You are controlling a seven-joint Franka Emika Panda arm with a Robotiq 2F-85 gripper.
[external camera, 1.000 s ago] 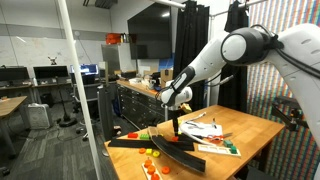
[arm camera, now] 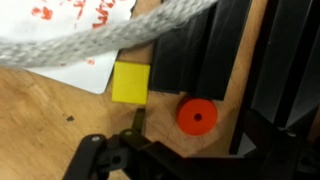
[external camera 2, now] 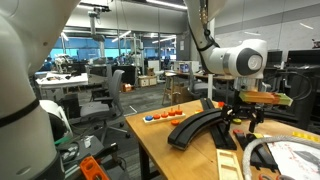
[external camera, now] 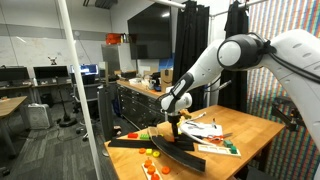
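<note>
In the wrist view, a small round orange-red disc (arm camera: 197, 116) lies on the wooden table between the fingers of my gripper. The fingers are open, with one dark finger on each side of the disc and apart from it. A yellow square block (arm camera: 130, 82) lies just beside the left finger (arm camera: 138, 122). In the first exterior view, my gripper (external camera: 176, 130) is low over the table, among dark pieces. How far the fingertips stand above the tabletop is hard to tell.
Black flat pieces (arm camera: 179, 51) lie close to the disc, and a grey rope (arm camera: 100, 38) crosses above a white card (arm camera: 85, 73). A long dark curved piece (external camera: 178, 153) and several small coloured pieces (external camera: 150, 165) occupy the table's near side. The table's right part (external camera: 255, 132) is largely bare.
Over the last second the arm's upper bend has shifted slightly to the left, and the gripper appears a little lower. The table objects look unmoved.
</note>
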